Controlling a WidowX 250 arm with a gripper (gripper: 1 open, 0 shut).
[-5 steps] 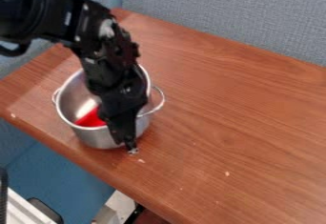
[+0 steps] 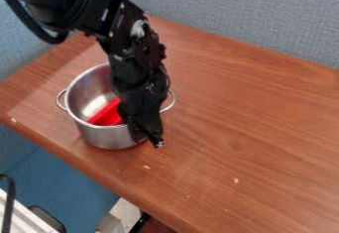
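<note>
A steel pot [image 2: 81, 98] with two loop handles stands at the left side of the wooden table, near its edge. A red object [image 2: 106, 112] lies inside it. The black gripper [image 2: 151, 136] reaches down over the right part of the pot, its tip at the right rim and partly hiding it. Its fingertips look close together; nothing is clearly visible between them.
The wooden table [image 2: 252, 128] is bare to the right and behind the pot. Grey padded walls [image 2: 252, 9] stand behind it. A drop past the table's left edge shows blue flooring and some cables.
Over the last second the arm has shifted somewhat to the right, and the gripper's tip has moved right and slightly up. More of the red object shows.
</note>
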